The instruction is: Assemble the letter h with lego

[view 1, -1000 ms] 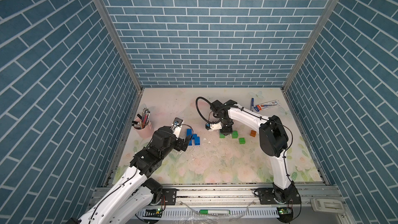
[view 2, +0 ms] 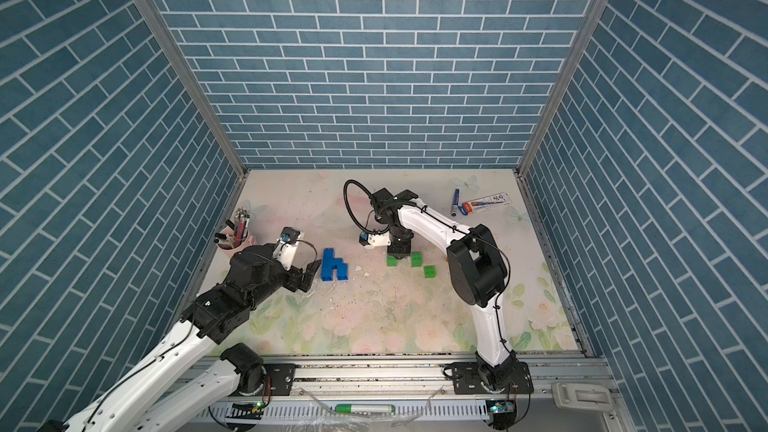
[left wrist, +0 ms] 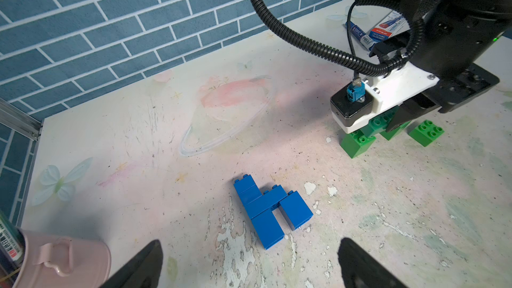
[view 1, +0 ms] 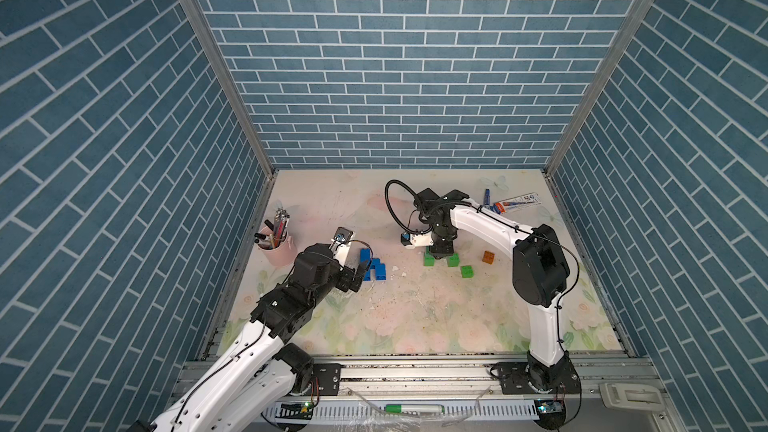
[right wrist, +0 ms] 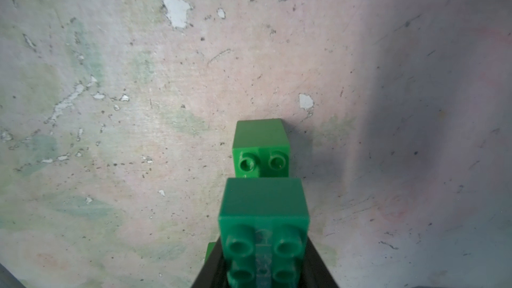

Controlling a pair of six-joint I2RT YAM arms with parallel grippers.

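Observation:
My right gripper is shut on a teal-green brick (right wrist: 262,197), raised just above other green bricks: one (right wrist: 260,136) lies beyond it, another peeks out beneath. In the left wrist view three green bricks show around that gripper, including a separate one (left wrist: 426,134) to the right, plus the held one. A blue h shape (left wrist: 264,205) made of bricks lies on the table at centre-left. My left gripper hangs open to the left of it, nothing between its fingers.
A pink pen cup (left wrist: 69,256) stands at left. An orange brick (view 1: 488,257) lies right of the green bricks. Markers (view 2: 455,201) and a flat pack (view 2: 486,201) lie at back right. The back middle and front of the table are clear.
My right gripper has moved slightly to the right with its arm from a second ago, still over the green bricks. The left arm has not moved.

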